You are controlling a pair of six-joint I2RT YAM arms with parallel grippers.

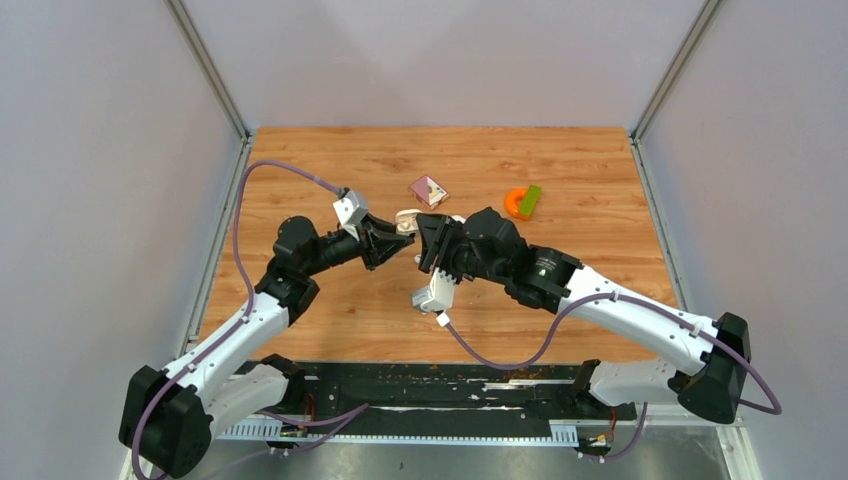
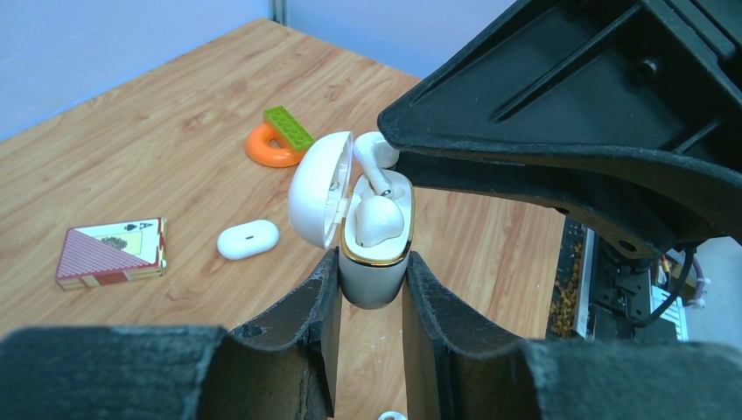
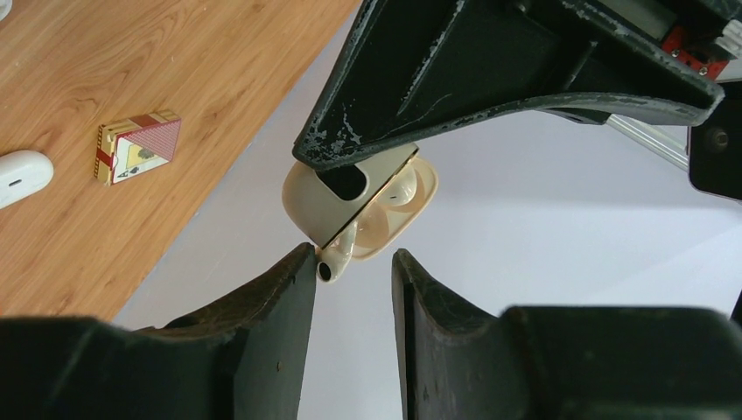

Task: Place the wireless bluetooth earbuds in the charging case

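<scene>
The white charging case [image 2: 374, 278] is upright with its lid [image 2: 319, 188] open, and my left gripper is shut on its lower body. In the left wrist view one earbud [image 2: 378, 220] sits in the case's near side. The other earbud [image 2: 376, 166] stands in the far side, tilted, its upper end sticking out beside the right gripper's finger [image 2: 542, 114]. My right gripper is part open, with a gap between its fingertips. Against or very near its left fingertip is the protruding earbud [image 3: 337, 255]; exact contact I cannot tell.
On the table lie a card box [image 1: 429, 191], an orange ring [image 1: 515, 203] with a green block [image 1: 530, 201], and a white rounded object [image 2: 248, 239]. A small white piece [image 2: 392, 416] shows at the left wrist view's lower edge. The two grippers are very close together.
</scene>
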